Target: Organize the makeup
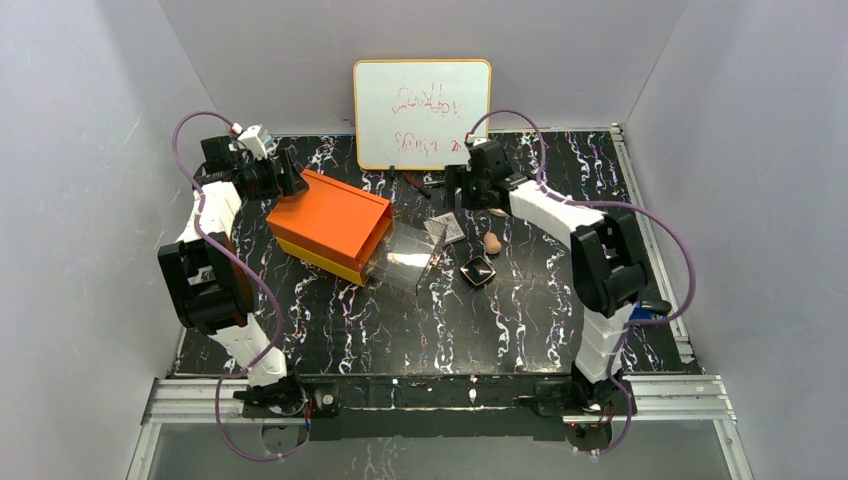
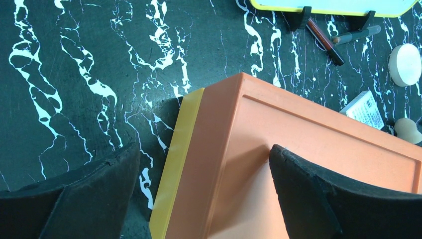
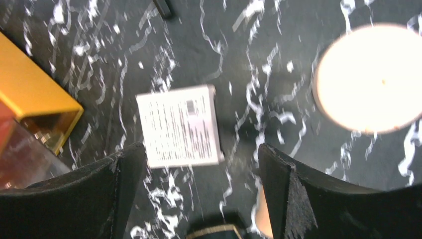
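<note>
An orange organizer box [image 1: 329,213] with a yellow base lies at left, its clear drawer [image 1: 405,258] out to the right. My left gripper stands open at the box's far-left corner. My right gripper is open above the table's back middle, over a flat pale square packet [image 3: 177,127]. A white round item [image 3: 368,79] lies right of that packet. A dark square compact [image 1: 477,270] and a beige sponge [image 1: 492,243] lie nearer. A red-brown pencil [image 2: 323,41] and a grey tube [image 2: 356,35] lie at the whiteboard's foot.
The whiteboard [image 1: 421,105] stands on small feet at the back. The front middle of the table is clear. A blue item [image 1: 645,312] lies at the right, partly behind my right arm.
</note>
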